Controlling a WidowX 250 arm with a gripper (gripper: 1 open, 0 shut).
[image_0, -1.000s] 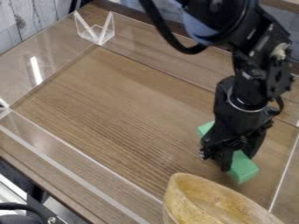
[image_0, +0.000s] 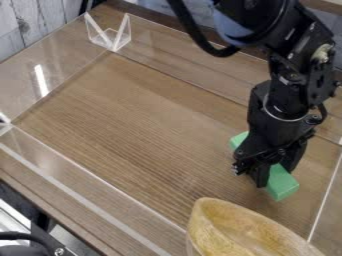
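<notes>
My black gripper (image_0: 265, 158) is low over the right side of the wooden table, its fingers around a green object (image_0: 278, 184) that reaches out on both sides of them. The gripper is shut on this green object, though the fingertips are partly hidden by the gripper's own body.
A large tan bowl-like object (image_0: 241, 232) fills the bottom right, just below the green object. A clear plastic stand (image_0: 111, 32) is at the back left. The middle and left of the table are otherwise clear.
The gripper and green object stay in nearly the same place, with only a slight shift of the gripper.
</notes>
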